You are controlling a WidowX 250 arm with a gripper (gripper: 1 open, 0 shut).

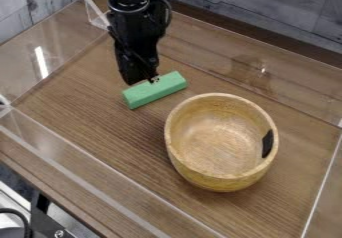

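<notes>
A green rectangular block [156,90] lies diagonally on the wooden tray, left of and above a round cream bowl [218,140]. The dark robot arm reaches in from the top, and its gripper [136,74] hangs just above and left of the block's upper side. The gripper looks narrow; whether its fingers are shut is hard to see, and nothing visible is held in it.
The bowl, with a dark patch on its right rim, takes up the lower right. The wooden surface [80,132] is clear on the left and at the top right, bounded by light edges. A dark cable shows at the bottom left.
</notes>
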